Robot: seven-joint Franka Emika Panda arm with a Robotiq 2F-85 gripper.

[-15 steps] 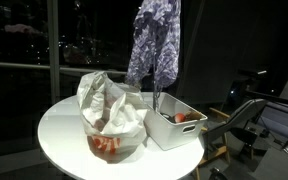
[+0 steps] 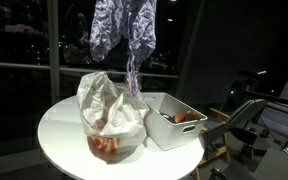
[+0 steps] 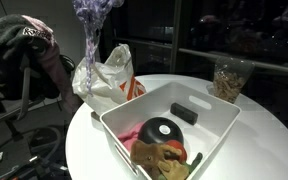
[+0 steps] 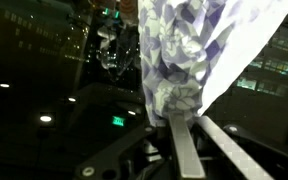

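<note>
A purple and white patterned cloth (image 2: 141,35) hangs from above in exterior view 1, its thin lower end dangling near the gap between the white plastic bag (image 2: 99,100) and the white bin (image 2: 169,138). Exterior view 2 catches only the cloth's lower part (image 3: 92,25), over the bag. In the wrist view my gripper is shut on the cloth (image 4: 174,60), which bunches out beyond the fingers. The arm and gripper lie outside both exterior views.
Inside the bin are a brown plush toy (image 3: 156,158), a black round object (image 3: 160,131), something red and a dark block (image 3: 185,114). A clear container (image 3: 230,78) stands at the table's far side. Bare white tabletop (image 2: 59,135) shows left of the bag.
The cloth has moved left in exterior view 1, from above the bin toward the bag, and its hanging folds have spread apart. Bag and bin have stayed in place.
</note>
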